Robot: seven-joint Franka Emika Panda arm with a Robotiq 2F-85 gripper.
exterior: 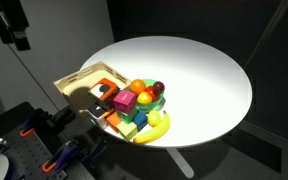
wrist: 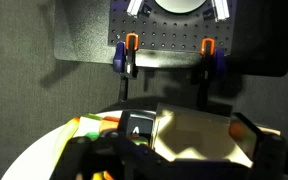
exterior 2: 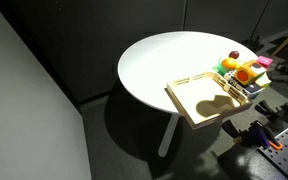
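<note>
My gripper is open, its dark fingers (wrist: 252, 137) spread wide at the bottom of the wrist view with nothing held between them. Beyond them show the wooden tray (wrist: 199, 133) and part of the toy pile. In exterior view 1 the dark arm end hangs at the upper left, well apart from the table. There, the shallow tray (exterior: 72, 84) lies at the table's near-left edge. Beside it are a magenta cube (exterior: 125, 101), an orange-and-black block (exterior: 103, 90), a yellow banana (exterior: 154, 130) and round fruit in a green bowl (exterior: 158, 103).
Most of the round white table (exterior 2: 169, 58) is bare, mainly its far side. The perforated base plate (wrist: 169, 35) with orange-tipped clamps (wrist: 132, 42) stands close to the table edge. In exterior view 2 the tray's floor (exterior 2: 206, 98) looks empty.
</note>
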